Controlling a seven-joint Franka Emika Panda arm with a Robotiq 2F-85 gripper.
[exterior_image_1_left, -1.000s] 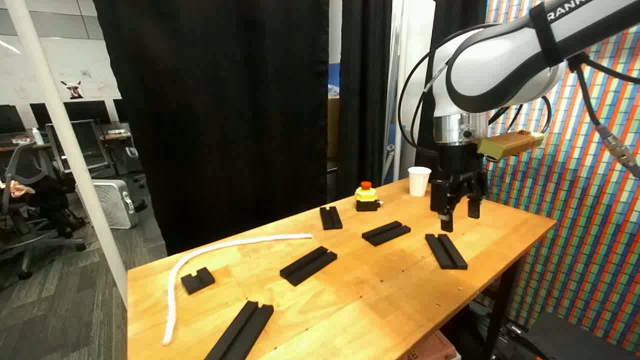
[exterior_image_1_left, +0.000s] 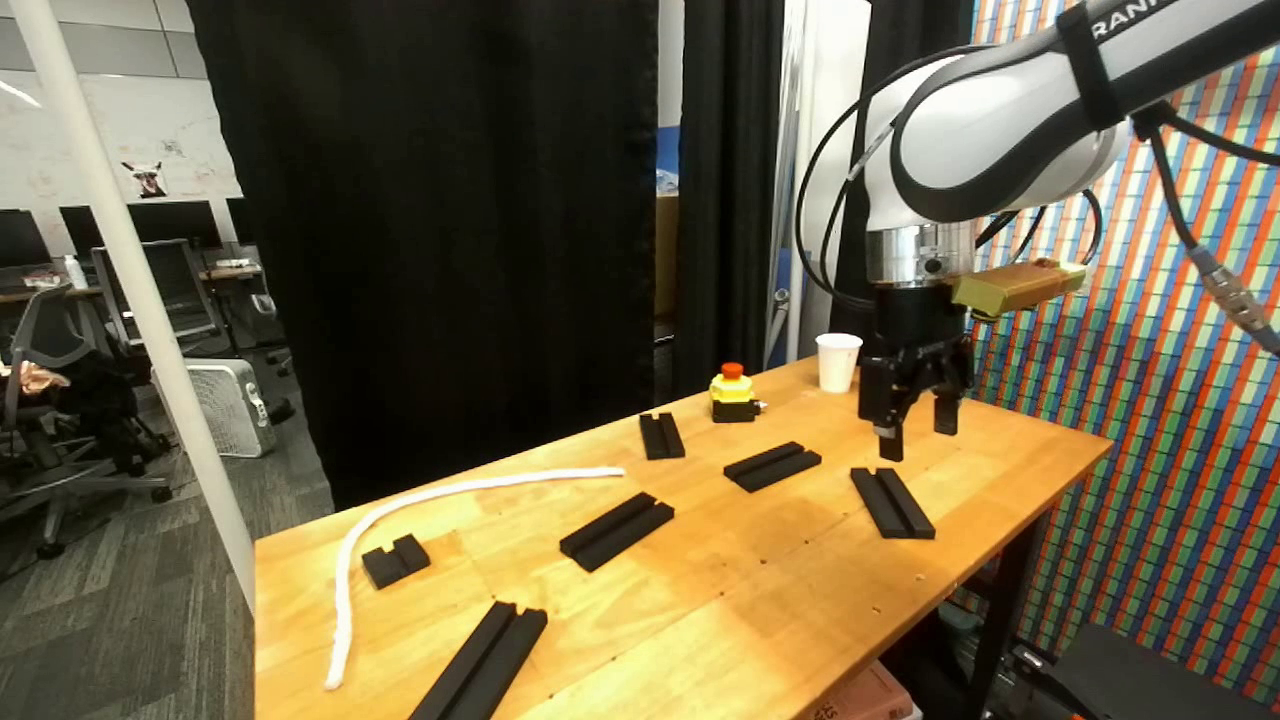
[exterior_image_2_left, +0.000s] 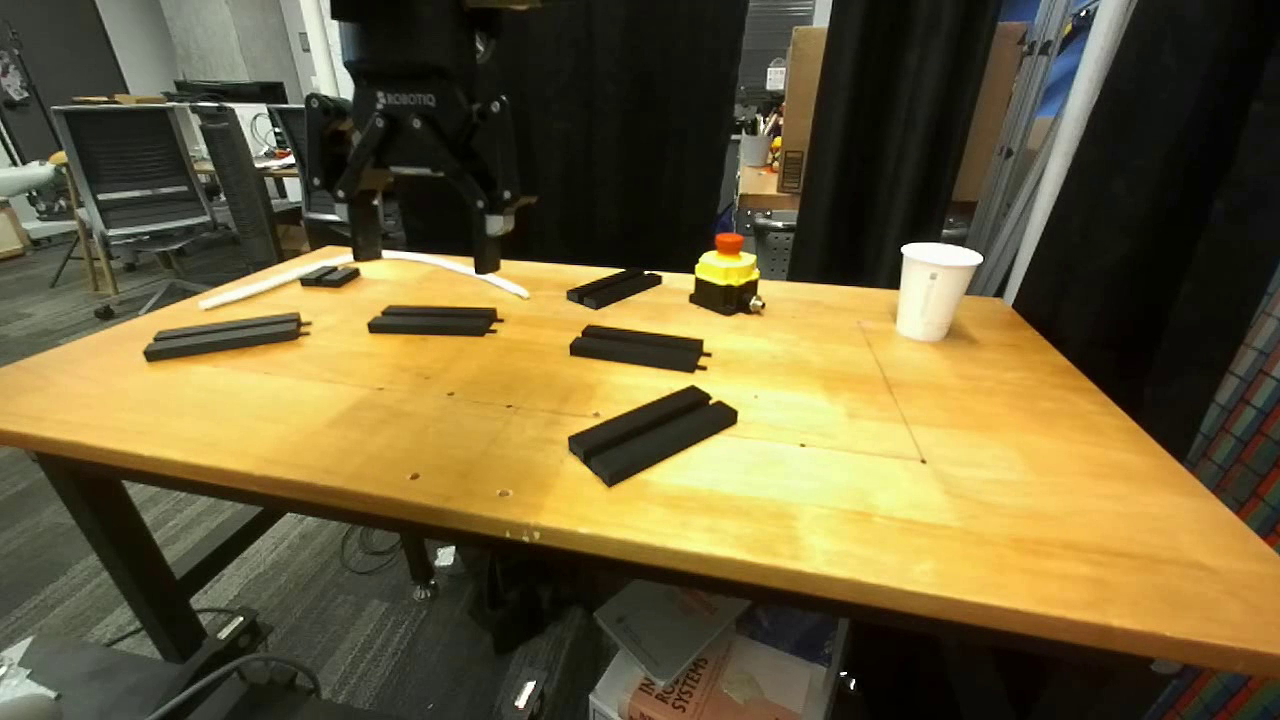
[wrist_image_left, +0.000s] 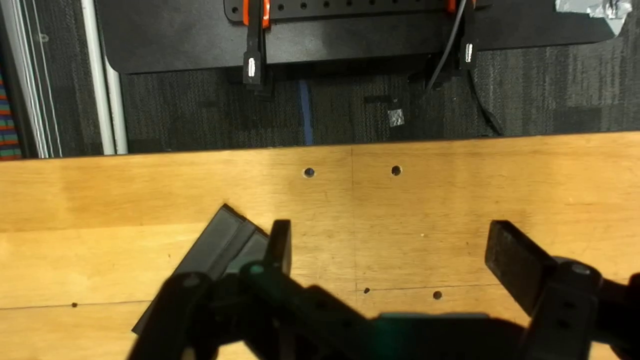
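High over the table, my gripper (exterior_image_1_left: 919, 432) hangs open and pointing down, nothing between its fingers. In the wrist view, clear space separates the two fingertips of the gripper, with bare wood beneath. Several black grooved blocks lie spread across the table. One block (exterior_image_1_left: 893, 503) is below the gripper in the first exterior view; in the wrist view a grooved block (wrist_image_left: 207, 249) is partly hidden by the left finger. A long white flexible strip (exterior_image_1_left: 480, 485) lies curved at the table's far-left side, beside a short black grooved block (exterior_image_1_left: 396, 560).
A yellow emergency-stop button (exterior_image_1_left: 732, 394) with a red top stands along the back edge. Near it is a white paper cup (exterior_image_2_left: 936, 292). Bare wood separates the blocks, and the table (exterior_image_2_left: 960, 516) has wide free room around the cup.
The gripper has shifted only very slightly, to the left and up in the first exterior view. The blocks, strip, button and cup have not moved.
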